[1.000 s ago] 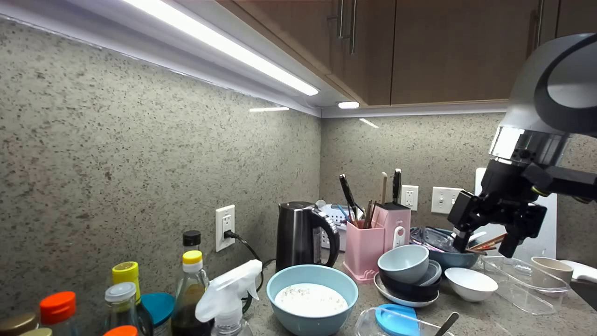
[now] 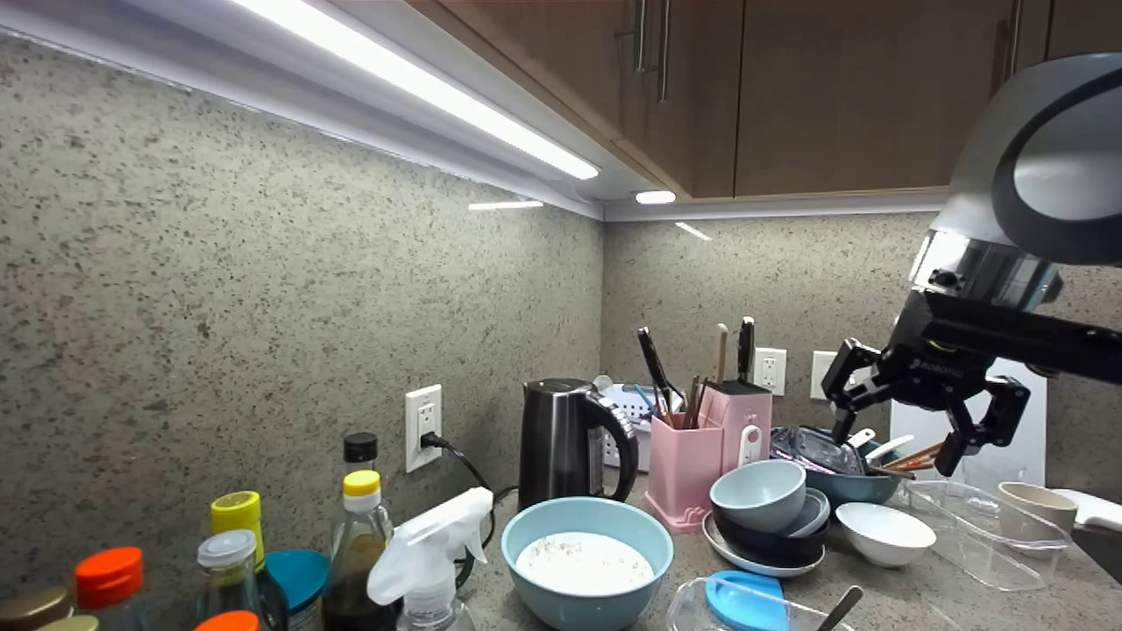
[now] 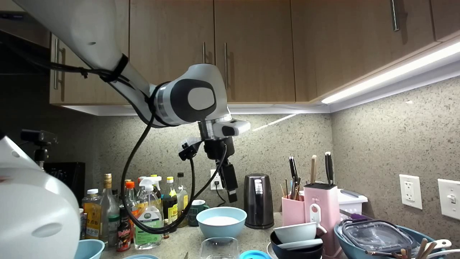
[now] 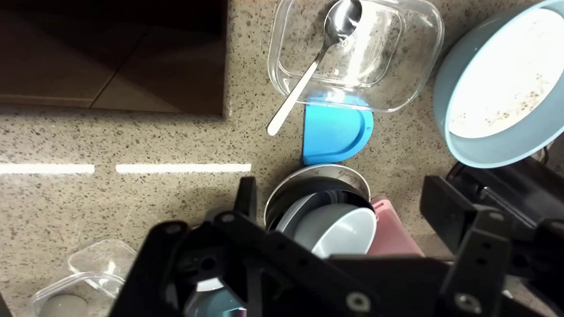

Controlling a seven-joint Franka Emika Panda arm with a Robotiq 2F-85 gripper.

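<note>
My black gripper hangs over the counter at the right in exterior view 1, its fingers spread wide and empty. In the wrist view its two fingers stand far apart above stacked bowls, well clear of them. A blue bowl with white contents sits in front of the kettle. Beside it lies a clear container holding a metal spoon, whose handle sticks out over the rim. A bright blue scraper-like piece lies partly under that container's edge.
A black kettle, a pink utensil holder and a pink knife block line the back. A white bowl and clear containers stand to the right. Bottles crowd one side. Bare counter shows near the edge.
My gripper has turned about its wrist and shifted slightly left in exterior view 1, and its fingers appear more broadly side-on. The dishes have stayed where they were.
</note>
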